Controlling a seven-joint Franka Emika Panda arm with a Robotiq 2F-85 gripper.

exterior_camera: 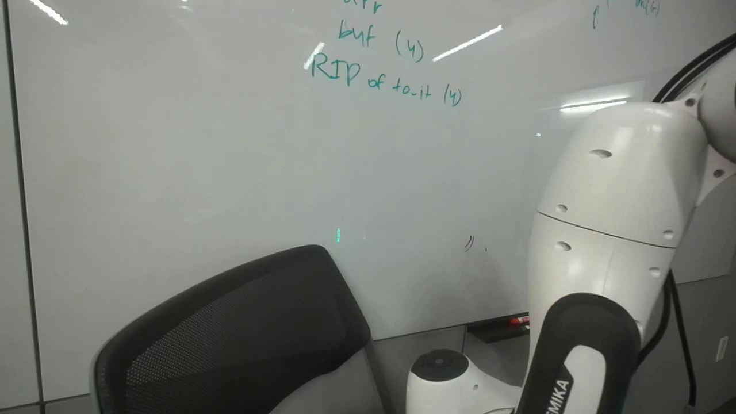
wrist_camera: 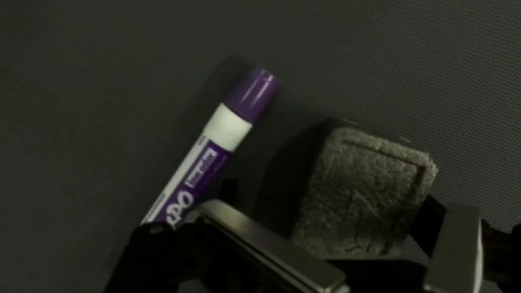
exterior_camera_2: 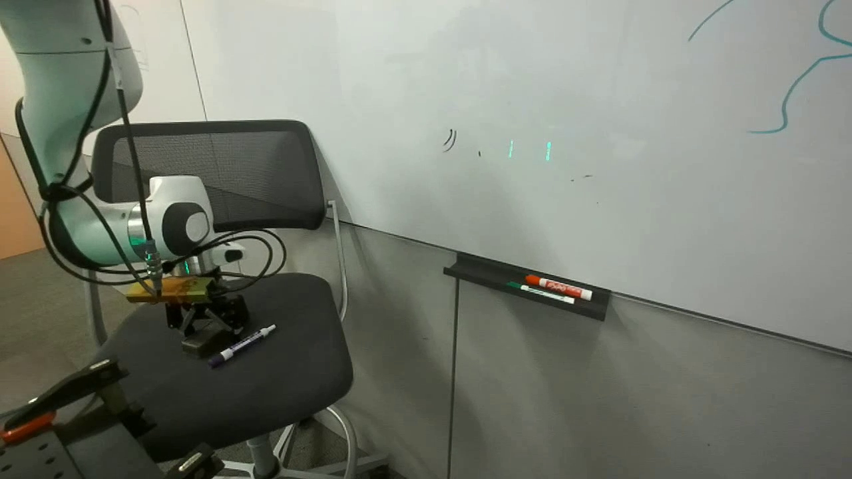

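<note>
My gripper (exterior_camera_2: 206,318) points down over the seat of an office chair, with its fingers spread apart. Right below it is a grey felt-like eraser block (wrist_camera: 364,190), seen in the wrist view between the two fingers. The left finger (wrist_camera: 276,249) overlaps the block's near corner in that view, while a dark gap shows beside the right finger (wrist_camera: 454,249). Whether either one touches the block cannot be told. A purple and white marker (wrist_camera: 210,156) lies on the seat beside the block, its lower end hidden behind the left finger.
The chair's seat (exterior_camera_2: 279,383) has bare room in front of the marker, and its mesh backrest (exterior_camera_2: 263,171) rises behind the arm. On the wall, the whiteboard (exterior_camera_2: 655,215) carries a dark tray (exterior_camera_2: 479,267) holding an orange marker (exterior_camera_2: 559,287) and a green-capped one. Loose cables hang around the wrist.
</note>
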